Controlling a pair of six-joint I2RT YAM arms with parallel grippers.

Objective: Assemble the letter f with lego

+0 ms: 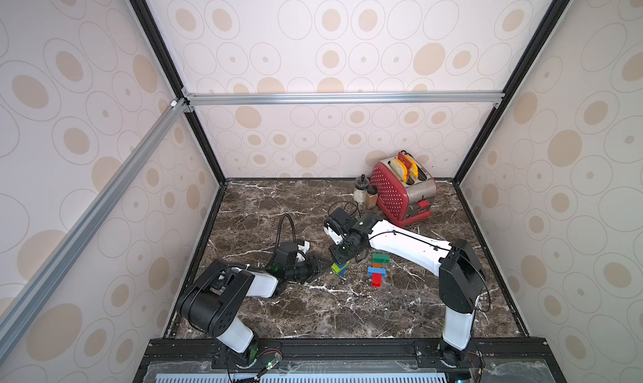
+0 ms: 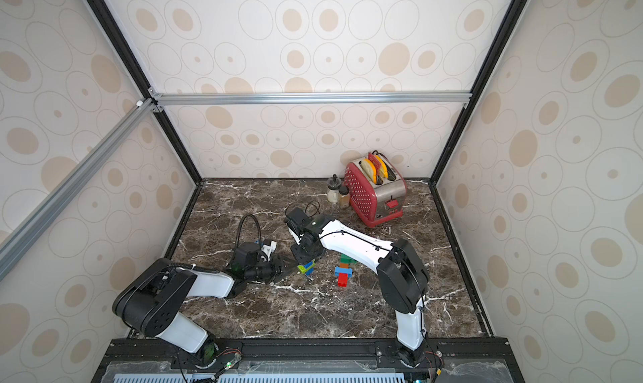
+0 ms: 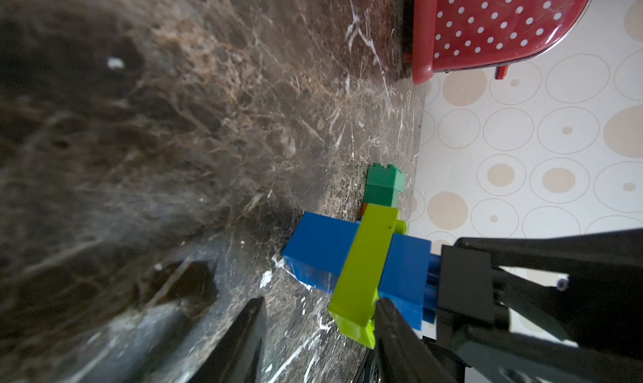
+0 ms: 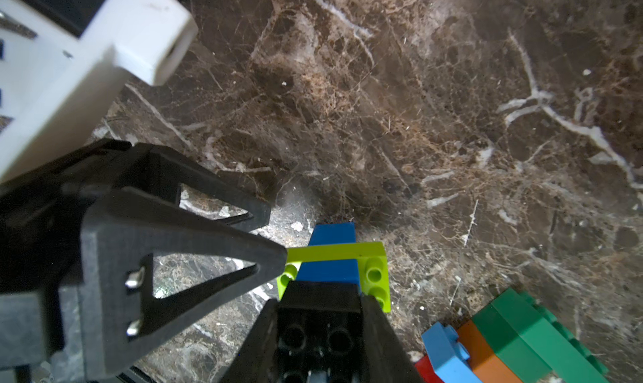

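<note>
Near the table's middle, a stack of blue, lime and black bricks stands with the black one on top. The right gripper is shut on that black brick. In the left wrist view, the lime piece crosses between a lower blue brick and an upper blue brick. My left gripper has parted fingers, nothing clearly held between them. One left fingertip is right at the lime brick's end; whether they touch I cannot tell.
Just right of the stack lies another group of bricks: green, orange, light blue and red. A red toaster and shakers stand at the back. Left rear table is clear.
</note>
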